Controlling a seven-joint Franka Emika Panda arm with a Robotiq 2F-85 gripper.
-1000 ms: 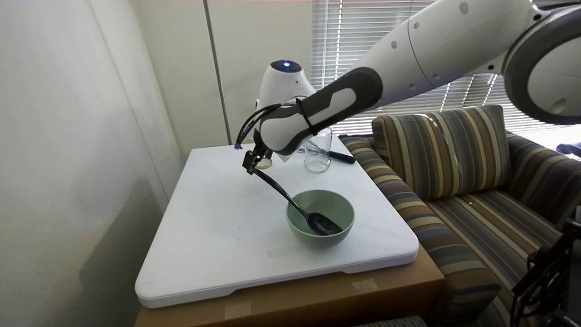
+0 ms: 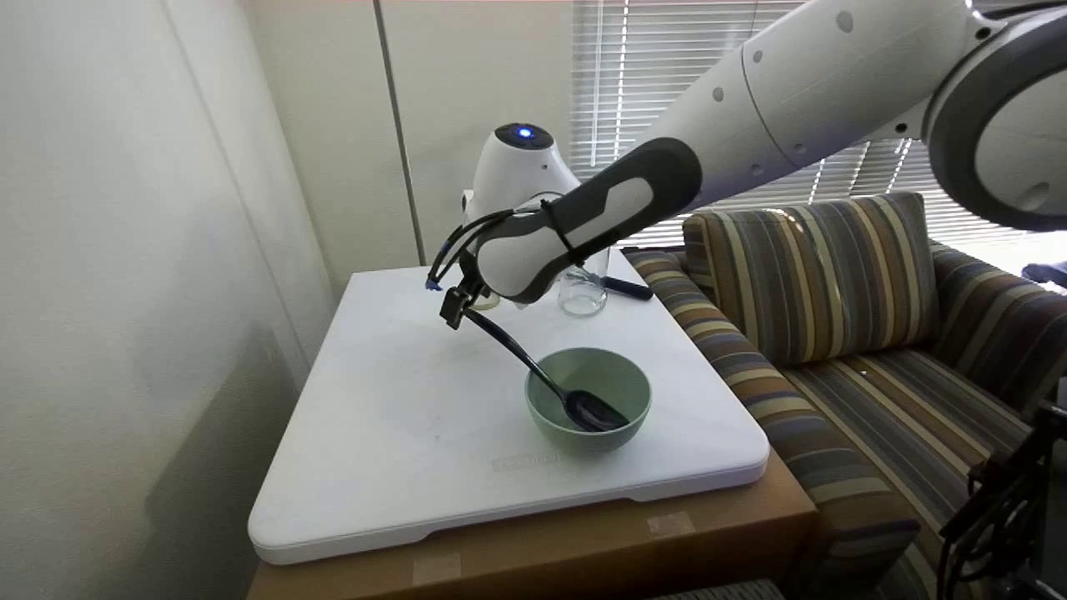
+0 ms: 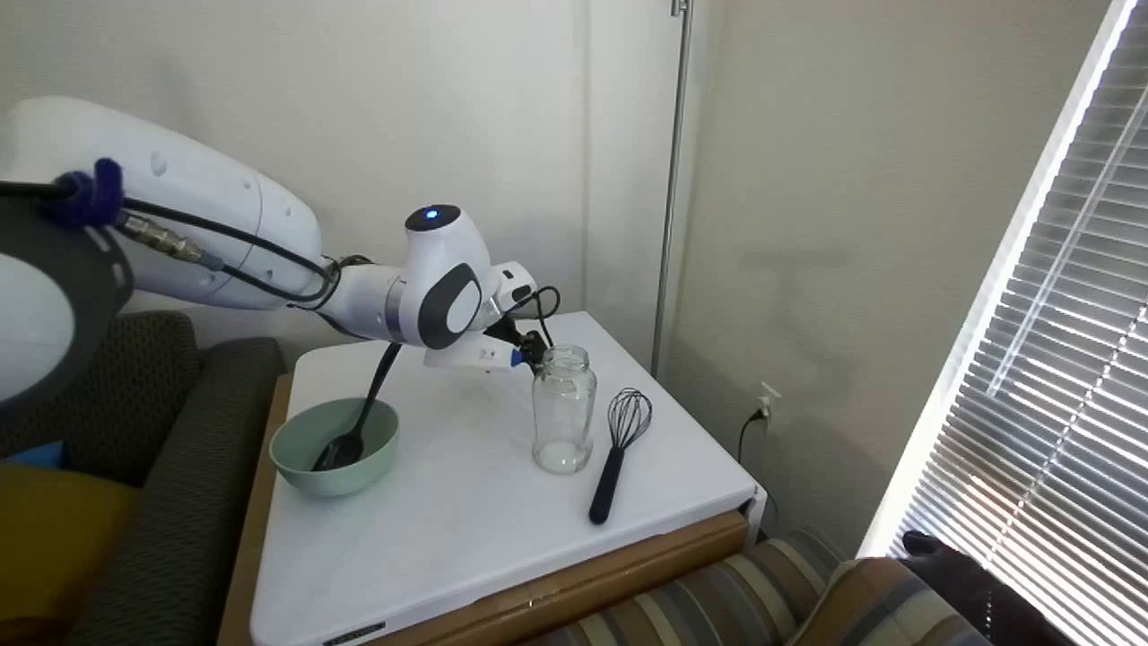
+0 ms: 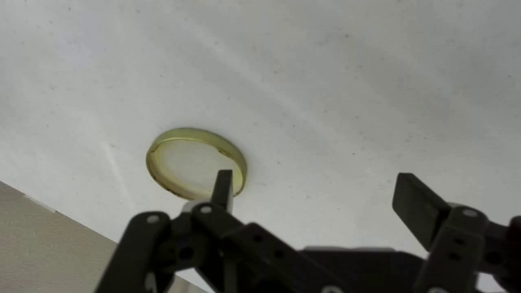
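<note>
A gold-rimmed jar lid [image 4: 196, 136] lies flat on the white table, its hollow side up, left of centre in the wrist view. My gripper is open above the table, with only bare tabletop showing between its fingers. The left finger [image 4: 222, 188] overlaps the lid's right edge in this view; whether they touch I cannot tell. In exterior view 2 a clear glass jar [image 3: 564, 414] stands upright and uncovered, and it partly hides the gripper's end. Most of the lid is hidden behind the arm in exterior view 1.
A green bowl [image 2: 545, 405] holds a black spoon [image 2: 595, 412], its handle leaning out over the rim toward the arm. Beside the jar lies a whisk [image 3: 609, 484] with a black handle. The table's [image 2: 400, 440] front left area is clear.
The arm has come down slightly and its gripper end has shifted a little left in exterior view 1. Bowl, spoon and jar stay where they were.
</note>
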